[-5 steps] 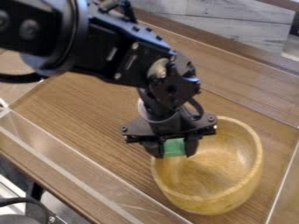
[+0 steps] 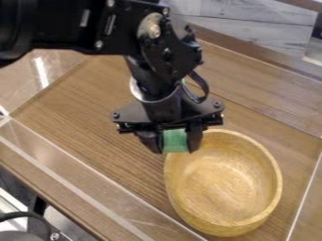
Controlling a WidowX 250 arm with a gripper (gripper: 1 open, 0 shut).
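My black gripper (image 2: 174, 141) is in the middle of the camera view, shut on a green block (image 2: 175, 141) held at the upper left edge of a pale yellow bowl (image 2: 233, 188). The bowl stands on the wooden table at the lower right. A pale part of my wrist, mostly hidden by the arm, sits behind the gripper.
Bare wooden table (image 2: 70, 122) stretches to the left of the gripper. A pale plank wall (image 2: 265, 21) runs along the back. Dark cables and a table edge show at the lower left.
My gripper, with the green block in it, has moved up and slightly left, from inside the bowl to its upper left edge, uncovering more of the bowl.
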